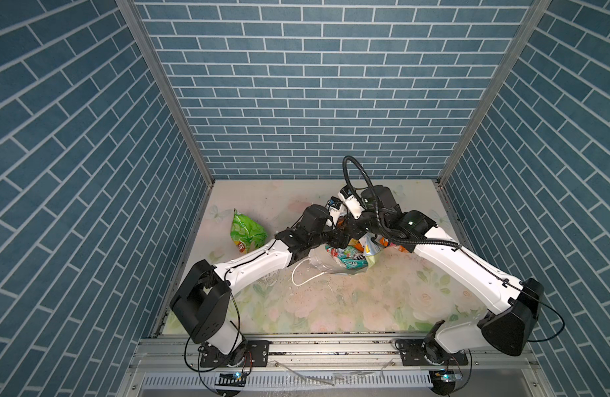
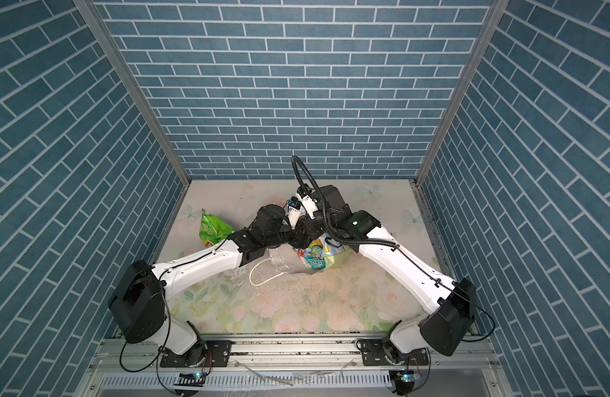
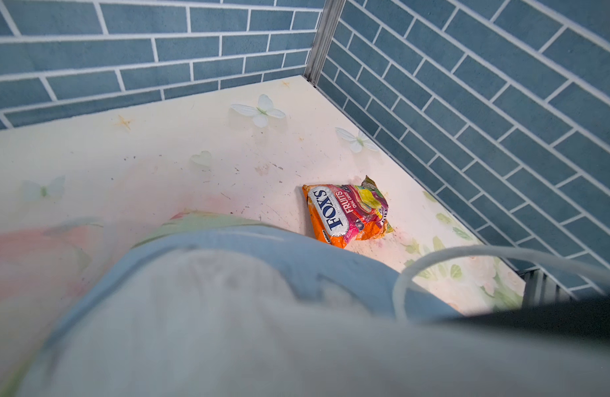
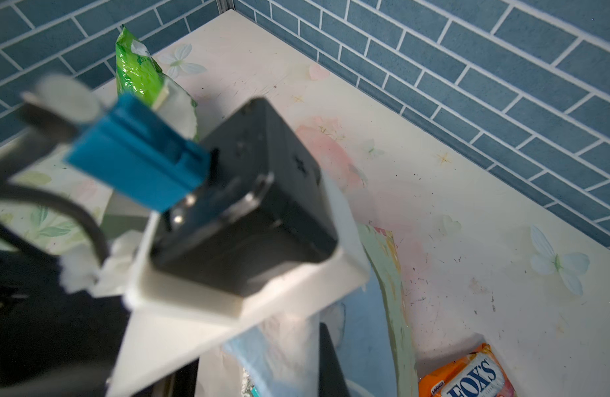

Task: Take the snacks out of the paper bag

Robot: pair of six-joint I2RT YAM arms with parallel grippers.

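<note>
The paper bag (image 1: 372, 258) lies at the table's middle, colourful snack packs (image 1: 348, 258) inside. My left gripper (image 1: 339, 238) and my right gripper (image 1: 356, 228) are crowded together over its mouth. The left wrist view is mostly filled by pale bag paper and a white handle; in the right wrist view a camera housing hides the fingers. Whether either is open or shut is hidden. A green snack pack (image 1: 246, 231) lies at left. An orange FOX'S pack (image 3: 344, 211) lies outside the bag at right.
Tiled walls enclose the back and sides of the table (image 1: 285, 311). Free room shows along the front and in the back corners. The two arms are very close to each other.
</note>
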